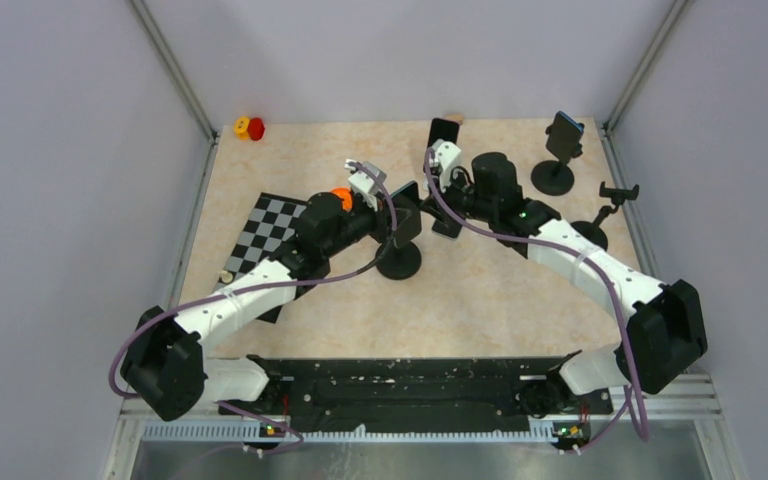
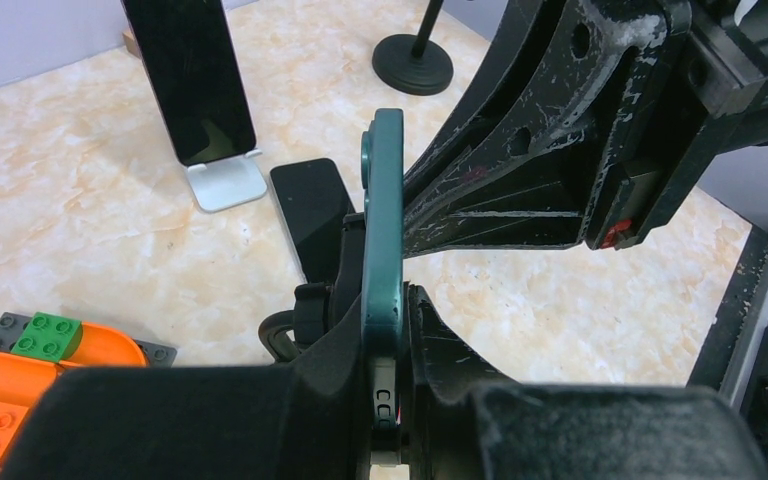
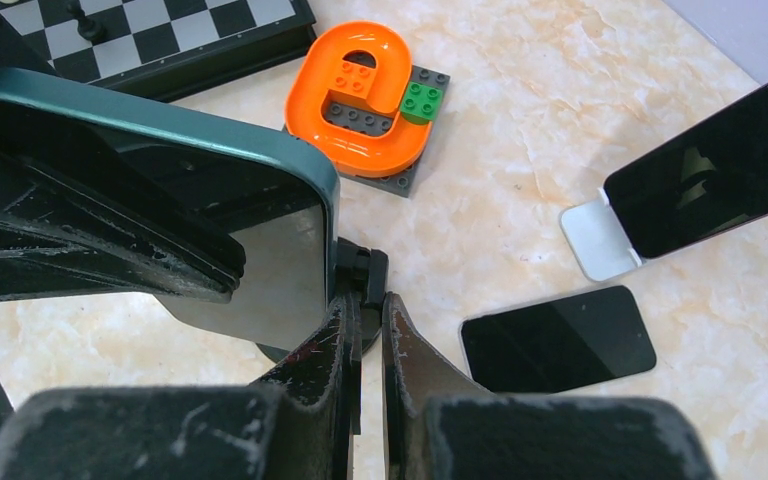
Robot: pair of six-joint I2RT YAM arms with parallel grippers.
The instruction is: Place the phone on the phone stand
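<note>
A teal-edged phone stands nearly upright at the central black phone stand [image 1: 398, 262]; in the right wrist view its reflective face [image 3: 270, 270] fills the left side. My left gripper [image 1: 382, 215] is shut on that phone. My right gripper [image 1: 430, 205] is beside it, its fingers closed around part of the stand's holder [image 3: 365, 270] behind the phone, as far as the right wrist view shows; the exact contact is partly hidden.
A phone lies flat [image 3: 558, 338] behind; another [image 3: 705, 160] stands on a white stand. A chessboard [image 1: 258, 240] and orange toy [image 3: 390, 150] are left. Two black stands [image 1: 552, 175] are right. The front table is clear.
</note>
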